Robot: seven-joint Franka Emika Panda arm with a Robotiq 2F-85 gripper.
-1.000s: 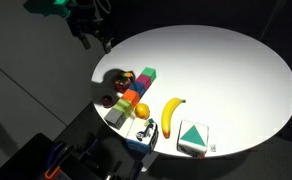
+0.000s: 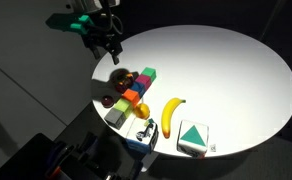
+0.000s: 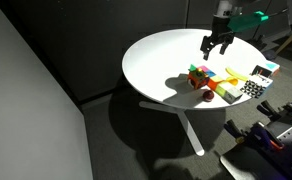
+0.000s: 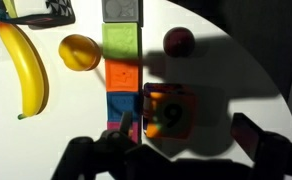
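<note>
My gripper [image 2: 106, 55] hangs over the left part of the white round table, open, with nothing between its fingers. In the wrist view, the fingers [image 4: 251, 135] stand wide apart at the lower edge. An orange block [image 4: 170, 112] with a dark digit like a 9 lies just ahead of the gap, in shadow. It touches or nearly touches a row of cubes: grey [image 4: 120, 10], light green [image 4: 119, 40], orange [image 4: 122, 73], blue [image 4: 123, 105] and pink. A dark red ball [image 4: 179, 42] sits apart from them.
Beside the row lie a yellow-orange round fruit [image 4: 79, 52] and a yellow banana [image 2: 167, 116]. A patterned box [image 2: 142, 134] and a white block with a green triangle [image 2: 193, 139] stand near the front edge. The table's far right [image 2: 236, 80] is bare.
In exterior view 1, my gripper has moved right and slightly down, closer above the numbered block. The things on the table have not visibly moved.
</note>
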